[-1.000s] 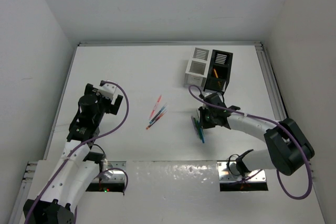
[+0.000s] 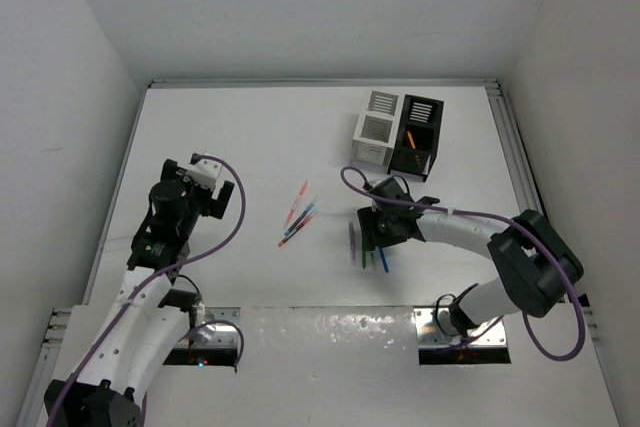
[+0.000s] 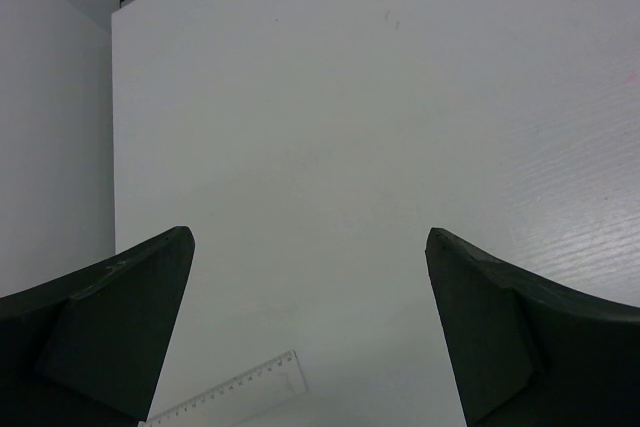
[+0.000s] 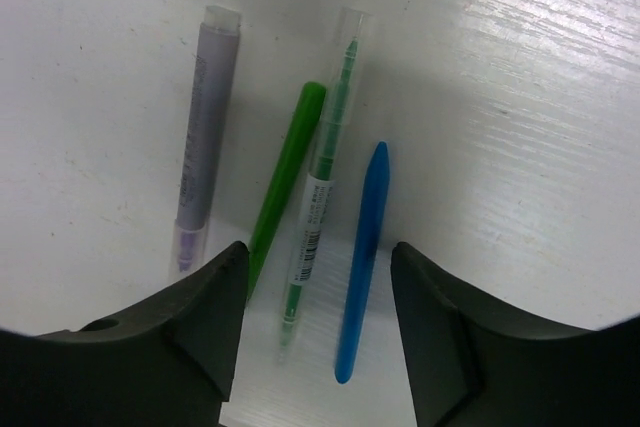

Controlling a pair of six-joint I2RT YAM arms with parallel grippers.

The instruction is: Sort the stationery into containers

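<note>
My right gripper is open low over a cluster of pens. Between its fingers in the right wrist view lie a plain green pen [image 4: 287,167], a clear-capped green pen [image 4: 316,202] and a blue pen [image 4: 368,242]. A grey pen [image 4: 206,117] lies outside the left finger. In the top view, a pink pen [image 2: 296,203], a blue-and-white pen [image 2: 300,217] and a red pen [image 2: 298,228] lie left of the cluster. A white container [image 2: 376,129] and a black container [image 2: 425,132] stand behind it. My left gripper is open and empty.
An orange pen [image 2: 411,139] rests in the black container. Below the left gripper, a clear ruler [image 3: 240,392] lies on the table. Bare white tabletop [image 2: 255,127] stretches across the back left, and walls rise on both sides.
My right gripper has moved left and a little toward the front. The grey and green pens have shifted left, and the grey one now lies straighter and apart. The left arm stays still.
</note>
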